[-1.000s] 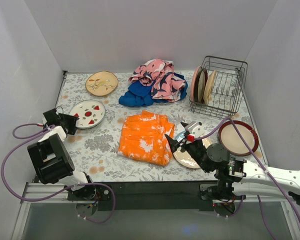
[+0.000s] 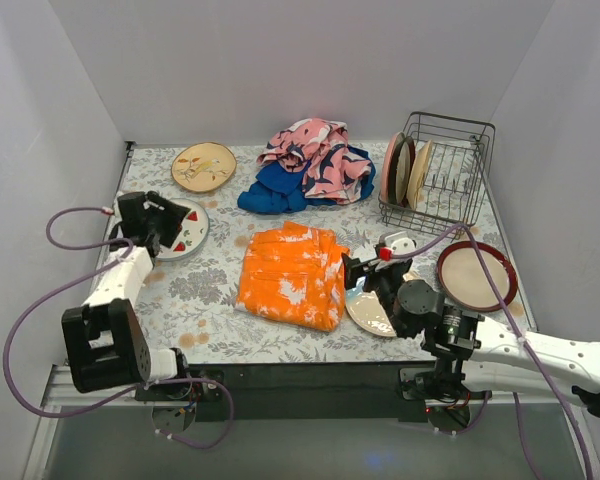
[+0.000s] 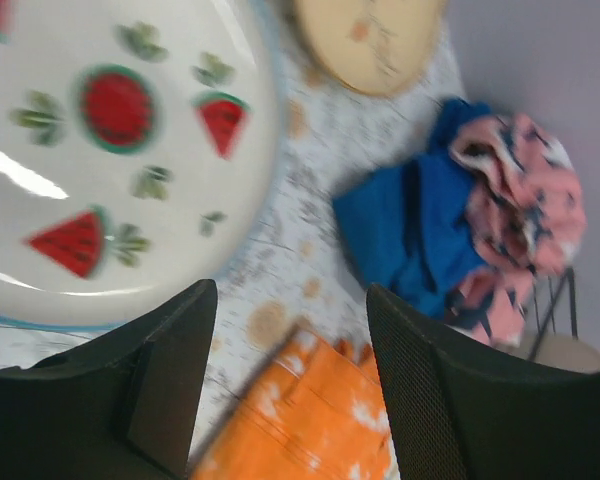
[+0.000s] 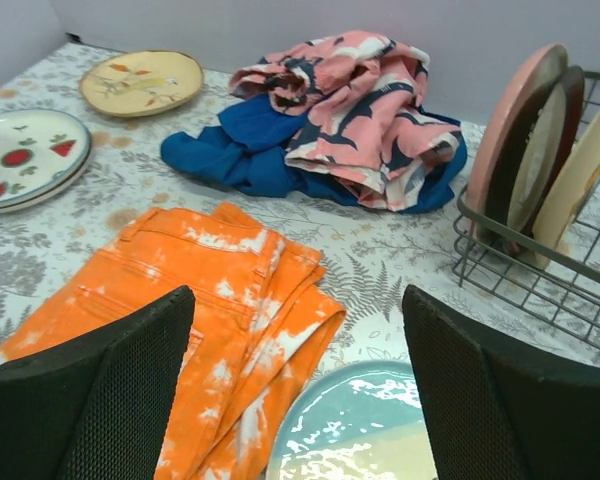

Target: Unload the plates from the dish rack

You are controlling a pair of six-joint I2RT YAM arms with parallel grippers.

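Note:
Several plates stand on edge at the left end of the wire dish rack (image 2: 450, 190), a pink plate (image 4: 515, 125) outermost and a cream plate (image 4: 575, 185) farther in. A watermelon-patterned plate (image 3: 180, 190) lies flat at the table's left, apparently on top of another plate. Over it, my left gripper (image 2: 180, 215) is open and empty. My right gripper also stands open, with nothing between its fingers; it hangs over a pale plate (image 4: 355, 425) near the front edge. The yellow plate (image 2: 203, 167) lies flat at the back left.
An orange cloth (image 2: 292, 275) covers the table's middle. Behind it lies a heap of blue cloth (image 2: 273, 190) and pink patterned cloth (image 2: 320, 155). A red-rimmed plate (image 2: 477, 276) sits in front of the rack. The front left of the table is clear.
My left gripper has moved right and back, from beside the watermelon plate to over it. The right gripper has shifted slightly to the right. The plates have stayed in place.

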